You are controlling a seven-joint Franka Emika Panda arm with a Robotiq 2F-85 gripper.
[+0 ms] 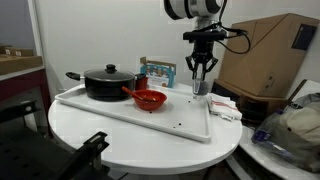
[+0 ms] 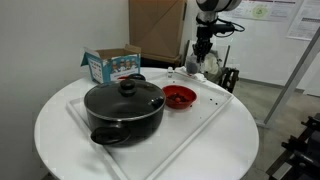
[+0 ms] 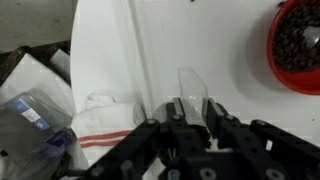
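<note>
My gripper (image 1: 201, 74) is shut on a pale grey, flat-looking utensil (image 1: 200, 88), perhaps a spatula, which hangs down over the right part of the white tray (image 1: 185, 126). In the wrist view its pale end (image 3: 191, 86) sticks out beyond the gripper; the handle is mostly hidden by the fingers. Whether the lower end touches the tray, I cannot tell. A red bowl (image 1: 150, 101) stands left of the gripper on the tray; dark beans or similar pieces (image 3: 294, 42) fill it in the wrist view.
A black lidded pot (image 2: 124, 110) stands at the tray's other end, near a colourful box (image 2: 108, 66). A white cloth with red stripes (image 3: 105, 120) lies beside the tray, near a clear plastic bag (image 3: 28, 125). The tray's front right is clear.
</note>
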